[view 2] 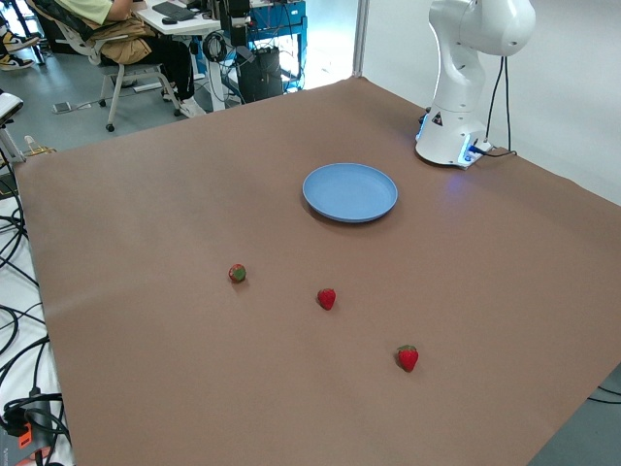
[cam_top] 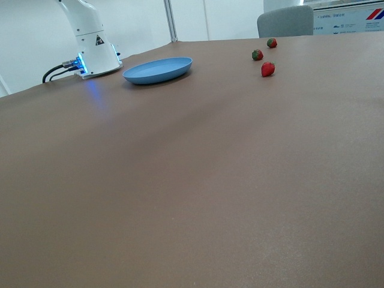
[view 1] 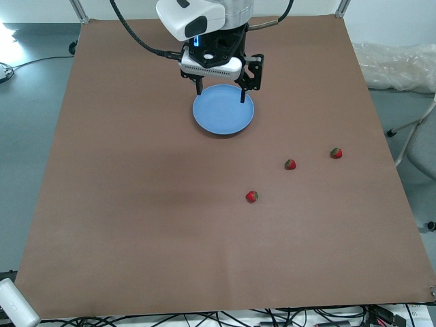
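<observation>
A blue plate (view 1: 223,116) (cam_top: 157,70) (view 2: 349,193) lies on the brown table (view 1: 204,238). Three strawberries lie apart from it. In the left view the gripper (view 1: 221,92) hangs at the far end, over the plate's back part; whether anything is between its fingers cannot be seen clearly. The top and right views show the white arm but not the gripper.
The table's front and middle are largely clear. Cables run along the table's edge in the left and right views. A grey chair (cam_top: 285,24) stands beyond the table, and a seated person (view 2: 136,39) is at a desk in the right view's background.
</observation>
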